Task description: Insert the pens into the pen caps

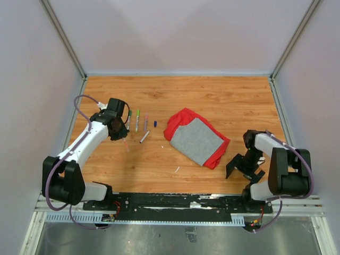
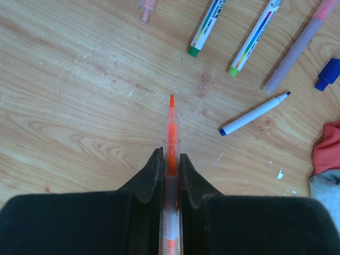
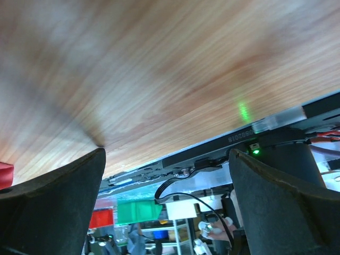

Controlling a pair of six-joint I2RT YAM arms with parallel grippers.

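In the left wrist view, my left gripper is shut on an orange pen (image 2: pixel 171 127) with clear casing, its orange tip pointing away from the fingers. Whether the pen touches the table is unclear. An uncapped blue pen (image 2: pixel 255 113) lies ahead and to the right, dark tip toward the loose blue cap (image 2: pixel 328 73). Beyond lie a dark-green-ended pen (image 2: pixel 207 26), a light-green-ended pen (image 2: pixel 256 37) and a pink and purple pen (image 2: pixel 300 48). My right gripper stands open and empty near the front right of the table.
A red and grey cloth (image 1: pixel 197 139) lies mid-table, right of the pens. A pinkish clear piece (image 2: pixel 146 9) shows at the top of the left wrist view. Small white scraps (image 2: pixel 280 173) dot the wood. The back of the table is clear.
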